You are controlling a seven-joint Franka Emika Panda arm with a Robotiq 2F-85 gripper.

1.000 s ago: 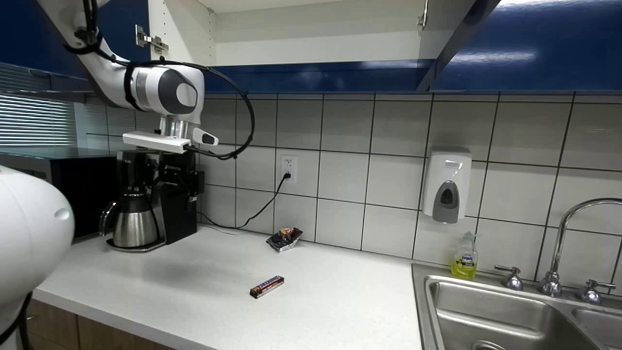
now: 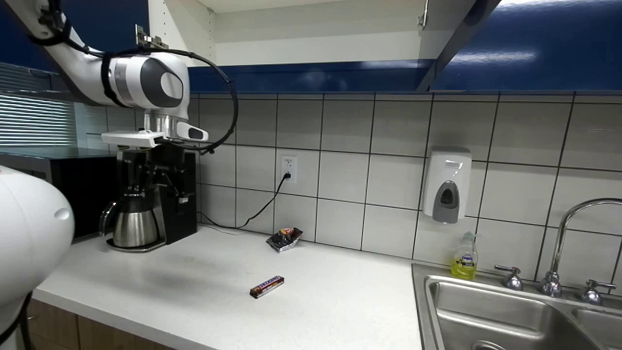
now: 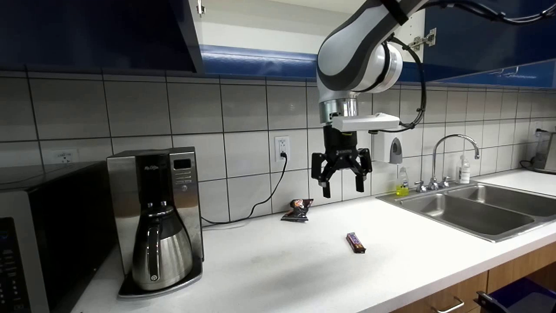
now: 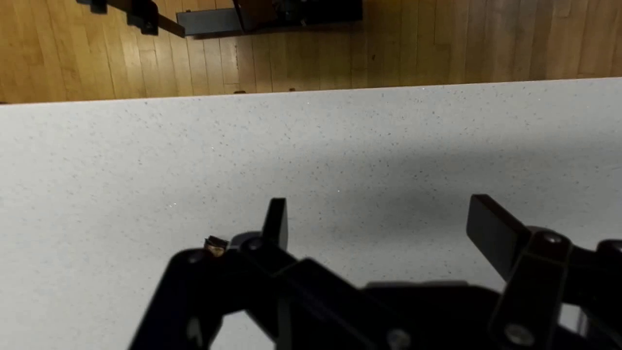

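Observation:
Above the white counter hangs my gripper [image 3: 342, 192], pointing down and open, with only air between its fingers. A small dark candy bar [image 2: 267, 286] with a purple label lies on the counter; in exterior view 2 the same bar [image 3: 355, 243] is below my gripper. One brown end of the bar [image 4: 215, 246] peeks out beside the left finger in the wrist view, the rest being hidden by the gripper. Against the tiled wall rests a crumpled black snack bag [image 3: 297, 210]. The coffee maker [image 3: 156, 172] holds a steel carafe [image 3: 161, 250].
A microwave [image 3: 57, 234] stands left of the coffee maker, whose cord runs to the wall outlet [image 2: 289, 169]. Dish soap [image 2: 464, 257] stands behind the sink [image 2: 428, 315]. Overhead, the cabinet [image 2: 320, 49] is open. Much of the counter is clear.
In exterior view 1 my arm and gripper have shifted left, and slightly up. The candy bar, bag and coffee maker stay where they were.

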